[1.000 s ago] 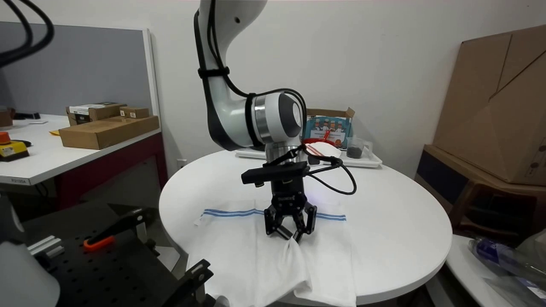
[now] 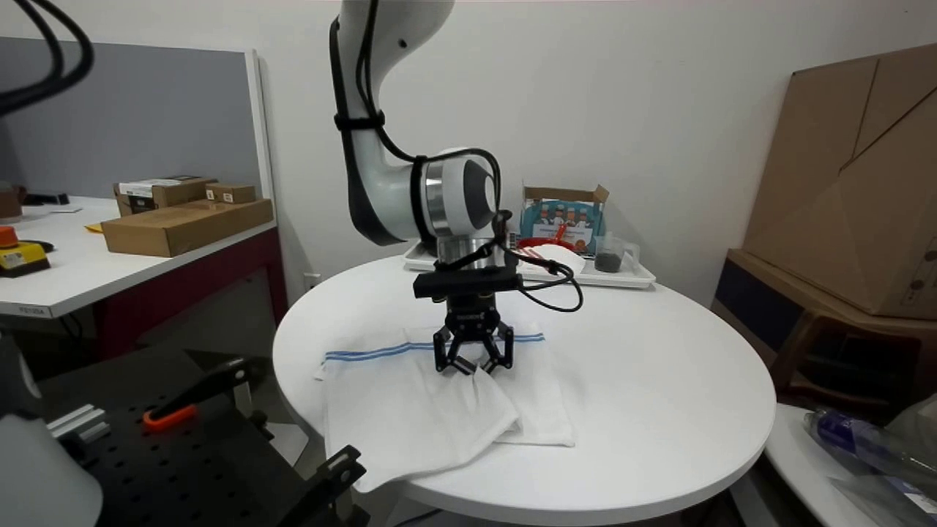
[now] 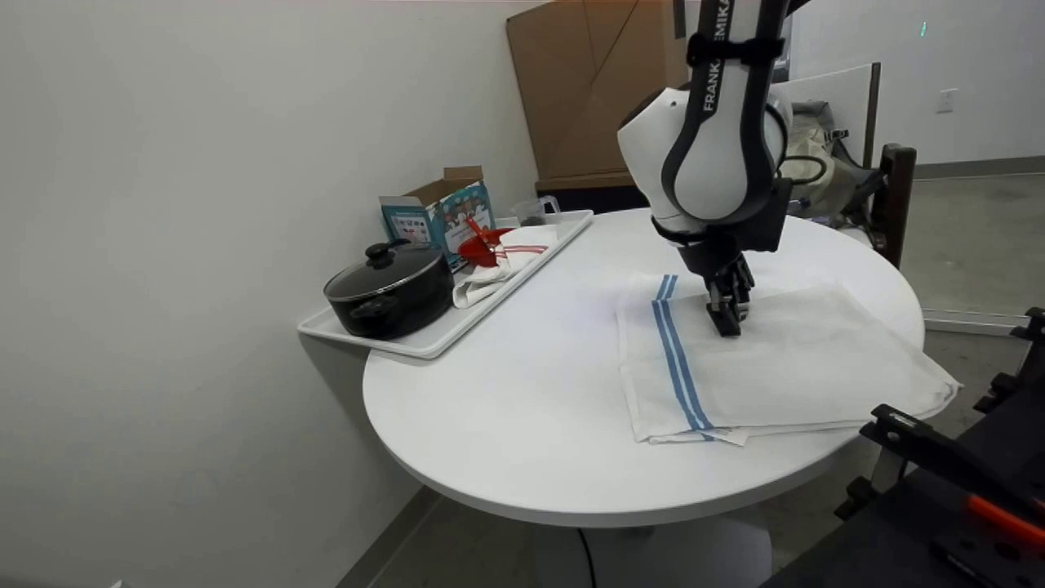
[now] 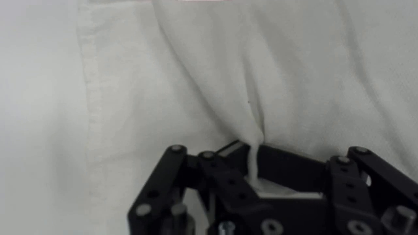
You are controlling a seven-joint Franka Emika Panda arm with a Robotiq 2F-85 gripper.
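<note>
A white towel (image 2: 395, 413) with blue stripes lies on the round white table, partly folded over itself, one corner hanging past the front edge. My gripper is shut on a pinched ridge of the towel (image 4: 188, 47); the thin fold shows between its fingertips in the wrist view. Creases run outward from that pinch. In the second exterior view the gripper (image 3: 727, 318) is low over the towel (image 3: 803, 353), close beside the blue stripes. Cloth under the fingers is hidden from both exterior views.
A white tray (image 3: 446, 338) at the table's wall side carries a black lidded pot (image 3: 387, 294), a blue box (image 3: 460, 217), a red utensil or bowl (image 3: 477, 250) and a striped cloth. The table's right side (image 2: 667, 395) is bare.
My gripper has moved back and slightly left, carrying the pinched cloth. The towel has slid the same way; its right front part now rests on the table instead of overhanging.
</note>
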